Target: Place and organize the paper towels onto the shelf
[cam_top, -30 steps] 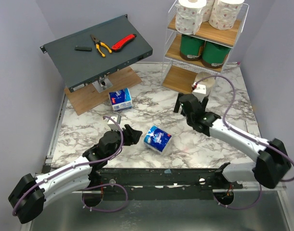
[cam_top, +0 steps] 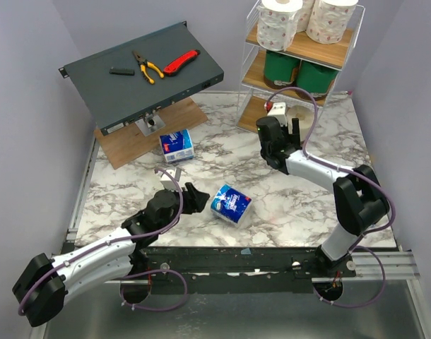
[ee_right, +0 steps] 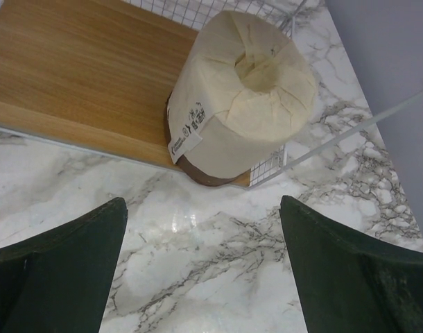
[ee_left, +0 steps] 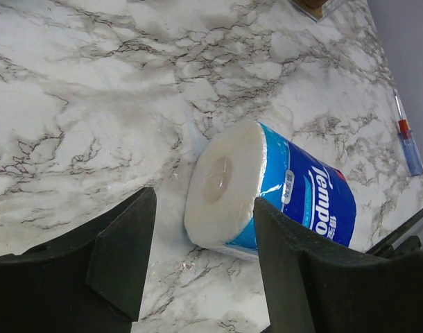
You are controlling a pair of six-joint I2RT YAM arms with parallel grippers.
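Note:
A blue Tempo paper roll [cam_top: 231, 205] lies on its side on the marble table, its white end [ee_left: 222, 184] facing my left gripper [cam_top: 194, 188]. That gripper is partly open, its fingers [ee_left: 121, 257] short of the roll with nothing between them. On the lowest board of the shelf [cam_top: 250, 113] a cream-wrapped roll [ee_right: 232, 97] stands upright at the front right corner. My right gripper is open and empty in front of it. Higher up, green rolls [cam_top: 280, 69] fill the middle board and white patterned rolls [cam_top: 278, 25] the top one.
Another blue pack [cam_top: 176, 145] sits by the wooden board [cam_top: 131, 145] under the dark panel [cam_top: 141, 67], which carries pliers [cam_top: 148, 67] and a red cutter [cam_top: 181, 62]. Bare wood [ee_right: 80, 69] shows left of the cream roll. The table's middle is clear behind the Tempo roll.
The left gripper has barely moved. The blue rolls lie where they were.

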